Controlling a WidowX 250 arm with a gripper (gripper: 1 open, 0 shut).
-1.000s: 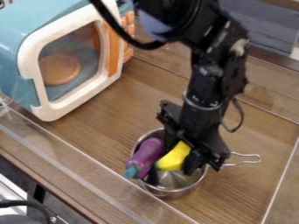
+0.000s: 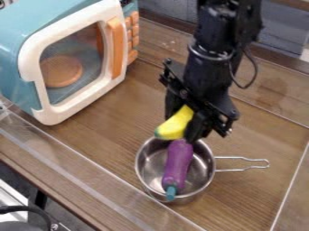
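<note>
My black gripper [image 2: 191, 112] is shut on a yellow banana-like object [image 2: 174, 124], held over the back rim of a steel pot [image 2: 156, 170] with a wire handle. Inside the pot lies a purple eggplant-like object [image 2: 178, 166] with a teal tip at its lower end. The fingertips are partly hidden behind the yellow object.
A toy microwave [image 2: 49, 99] with a blue body and white door stands at the back left. The wooden counter [image 2: 254, 135] is clear to the right. Its front edge runs along the lower left, with a cable below.
My gripper has risen toward the back with the yellow object, out of the pot's middle. The purple object has shifted from the left of the pot toward its middle.
</note>
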